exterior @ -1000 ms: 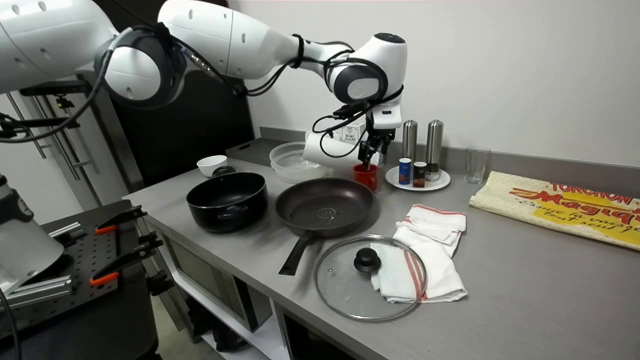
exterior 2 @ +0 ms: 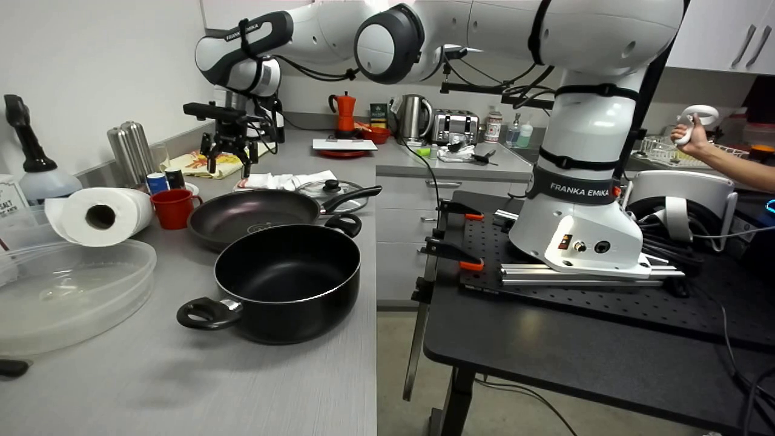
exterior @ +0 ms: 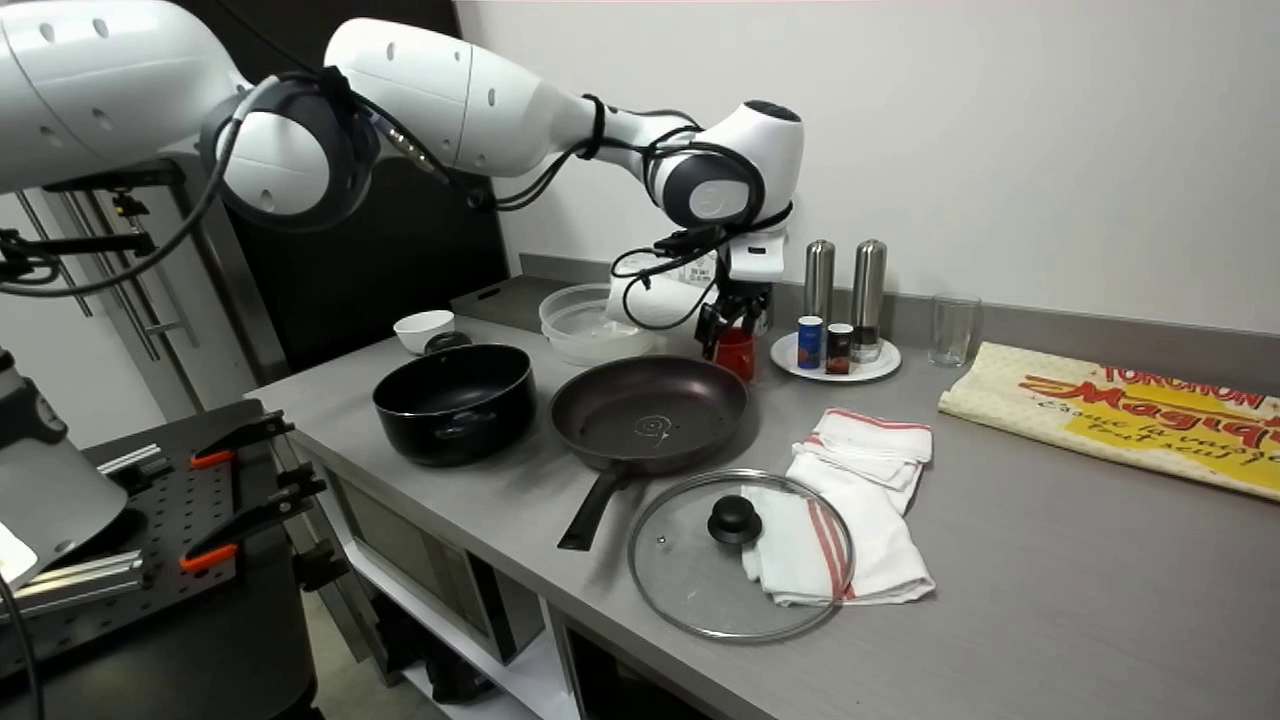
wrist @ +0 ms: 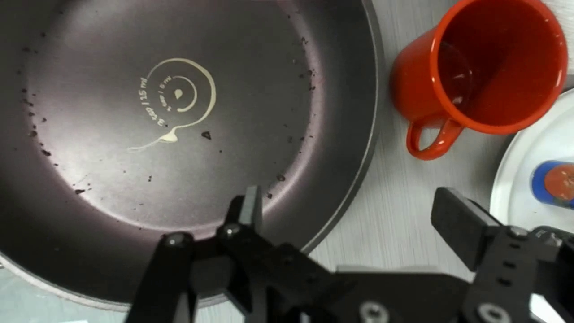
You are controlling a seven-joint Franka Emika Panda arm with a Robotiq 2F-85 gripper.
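Note:
My gripper is open, its two fingers well apart and nothing between them. In the wrist view, one finger [wrist: 250,207] hangs over the dark frying pan [wrist: 177,177]. The other finger is over the counter, below the red mug [wrist: 417,80] and close to a white plate [wrist: 503,188]. The mug stands upright beside the pan's rim, empty as far as shows, its handle towards my fingers. From exterior view 1, the gripper [exterior: 732,326] overlaps the mug [exterior: 735,358]; exterior view 2 shows it above the counter, past the pan [exterior 2: 254,211].
A black pot [exterior: 456,408] stands left of the pan. A glass lid [exterior: 684,576] lies partly over a white towel [exterior: 882,528] in front. Behind are a paper roll [exterior 2: 102,217], clear tubs [exterior: 588,330] and two metal mills [exterior: 869,288]. The counter's right front is clear.
In exterior view 1, the arm's wrist and gripper have come down and slightly to the left. The mug, pan and other counter items stand where they were.

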